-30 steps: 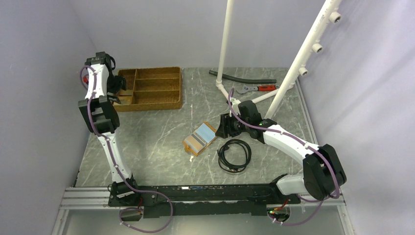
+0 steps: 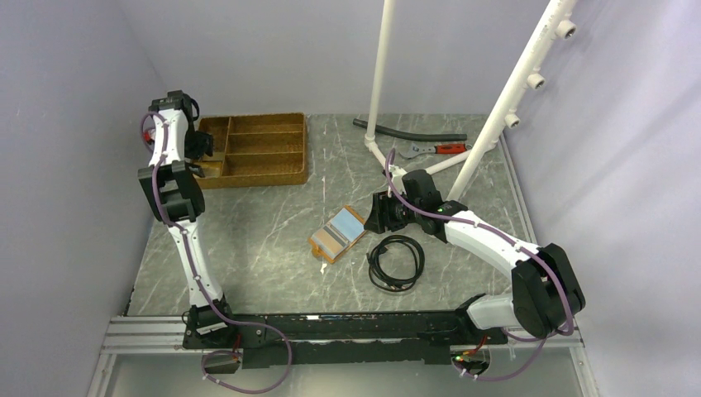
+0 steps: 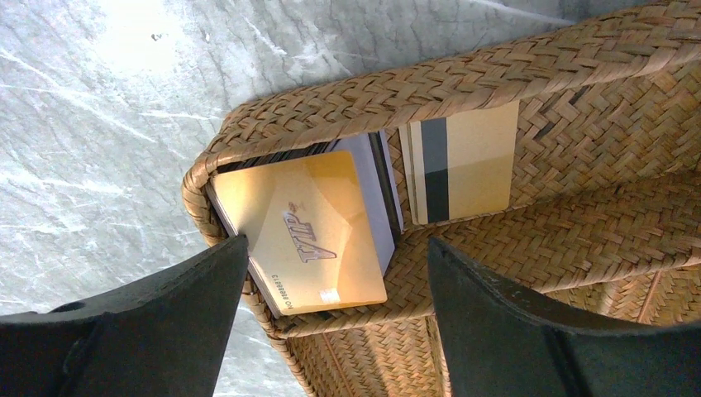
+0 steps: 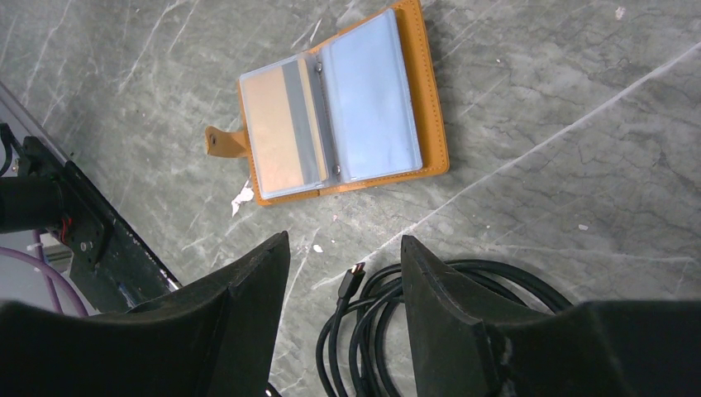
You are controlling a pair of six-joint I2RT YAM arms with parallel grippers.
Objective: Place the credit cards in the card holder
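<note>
In the left wrist view, a gold card [image 3: 310,231] lies tilted on other cards in the end compartment of a woven basket [image 3: 331,116]. Another gold card with a dark stripe [image 3: 475,165] leans in the compartment alongside. My left gripper is open over the basket; its left fingertip overlaps the first card's edge, while the right one stands clear of it. The card holder [image 4: 434,124] lies spread open on the table, a tan striped card [image 4: 273,128] in one clear sleeve and a pale blue face [image 4: 368,95] opposite. Beside it hovers my right gripper, open and empty.
A coiled black cable [image 2: 397,263] lies close to the right gripper. White pipes [image 2: 504,103], a red-handled wrench [image 2: 450,149] and a dark tube [image 2: 417,135] occupy the back right. Table between basket and holder is clear.
Over the last second my left gripper has shifted slightly to the right and toward the front over the basket. The right arm, holder and cable look unmoved.
</note>
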